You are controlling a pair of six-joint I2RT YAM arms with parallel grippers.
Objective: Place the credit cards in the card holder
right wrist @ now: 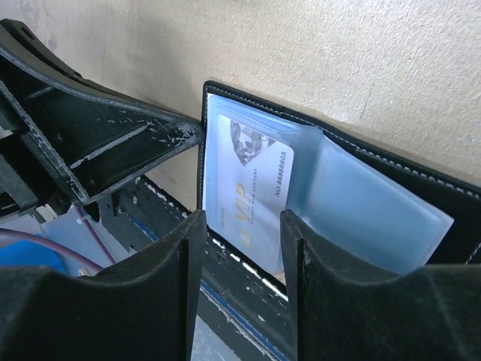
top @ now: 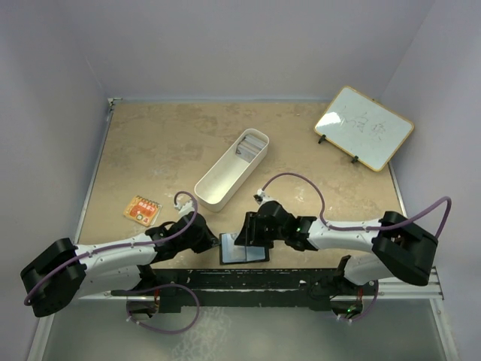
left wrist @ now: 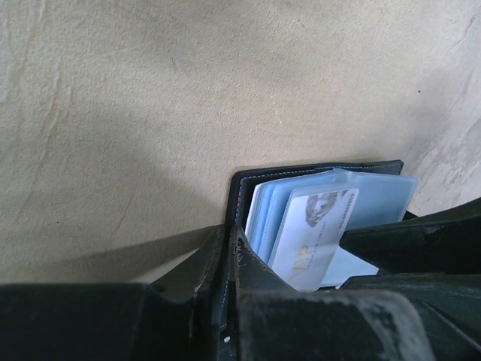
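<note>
The card holder point(top: 231, 260), black with pale blue sleeves, lies spread at the table's front. A white VIP card point(right wrist: 248, 180) lies flat on its left-hand sleeve page in the right wrist view; whether it is fully inside the pocket I cannot tell. My left gripper is shut on the holder's black left edge. In the right wrist view my right gripper stands open over the card, its fingertips apart and nothing clamped between them. The same card point(left wrist: 314, 233) shows beside the right fingers point(left wrist: 421, 244) in the left wrist view.
A white box point(top: 214, 184) behind the holder has greyish card-like pieces point(top: 250, 147) at its far end. An orange-and-white packet point(top: 142, 210) lies left, and a whiteboard point(top: 364, 128) stands back right. Bare table surrounds the box.
</note>
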